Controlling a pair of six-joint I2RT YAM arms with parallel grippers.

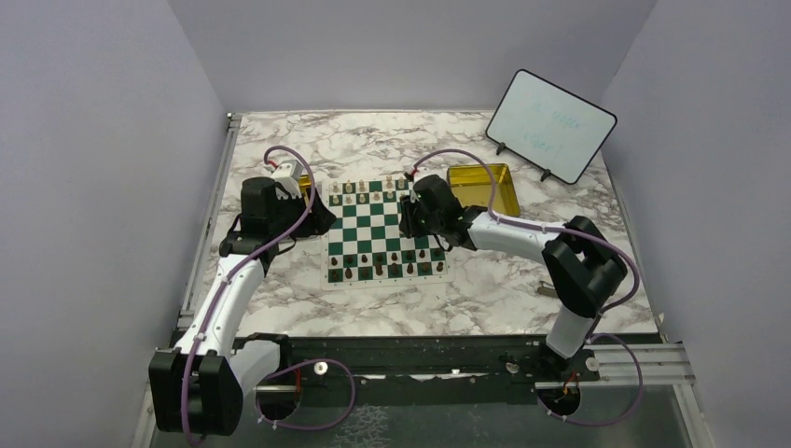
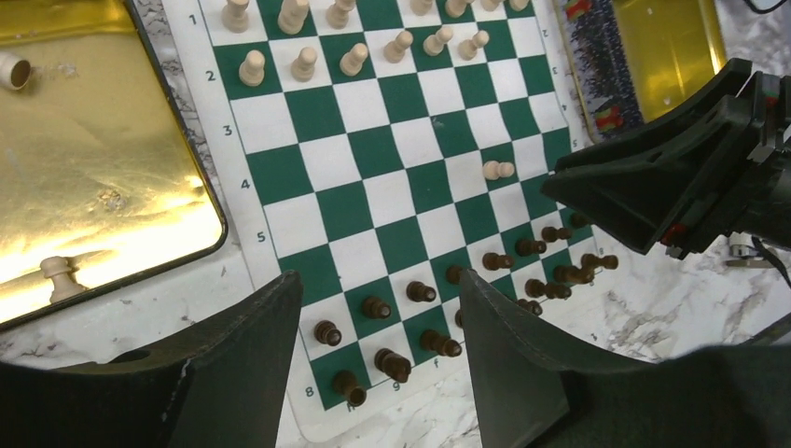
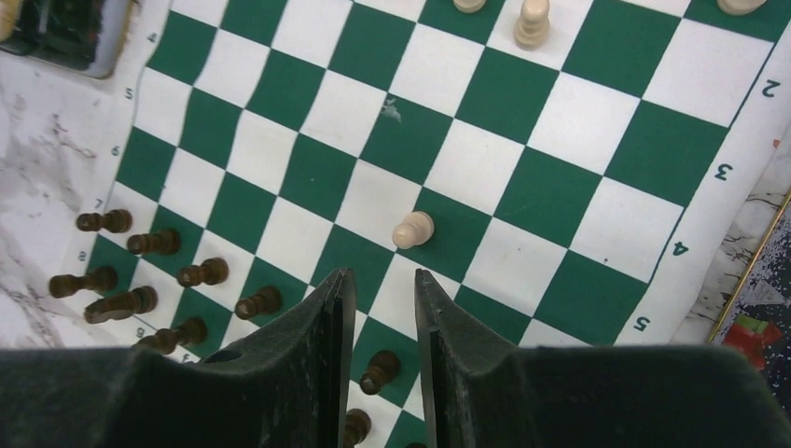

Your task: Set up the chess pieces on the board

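The chessboard has rows of white pieces at the back and dark pieces at the front. A lone white piece stands mid-board, below my right gripper. That gripper's fingers are part open with nothing seen between them in the right wrist view. My left gripper is over the board's left side, fingers apart and empty. A white piece and another lie in the left gold tray.
A second gold tray sits right of the board, and a whiteboard stands at the back right. A small object lies on the marble table at front right.
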